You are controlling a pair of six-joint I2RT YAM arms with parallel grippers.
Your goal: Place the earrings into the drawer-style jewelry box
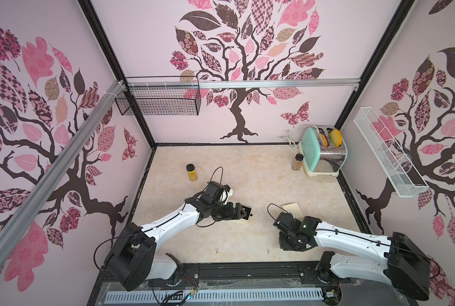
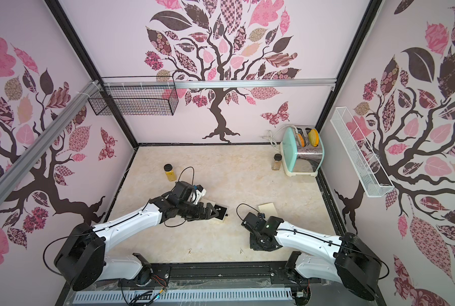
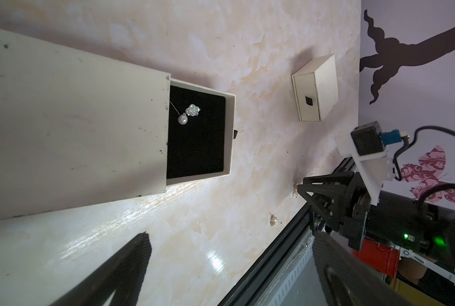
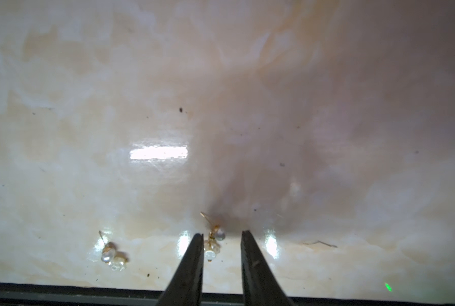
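Note:
The drawer-style jewelry box (image 3: 74, 132) lies under my left gripper (image 1: 233, 211), its drawer (image 3: 197, 142) pulled part out; a flower-and-pearl earring (image 3: 189, 112) rests on the black lining. My left gripper is open above it, holding nothing. In the right wrist view, my right gripper is part open, low over an earring (image 4: 215, 235) on the table, its fingertips around or just beside it. Another earring (image 4: 110, 255) lies to its left. A further small earring (image 1: 216, 252) lies near the front edge at left.
A small closed cream box (image 3: 314, 89) stands right of the jewelry box. Jars (image 1: 191, 173) (image 1: 296, 163) and a mint toaster (image 1: 314, 153) stand at the back. The table's black front edge (image 4: 59, 288) runs close to the earrings. The middle back of the table is clear.

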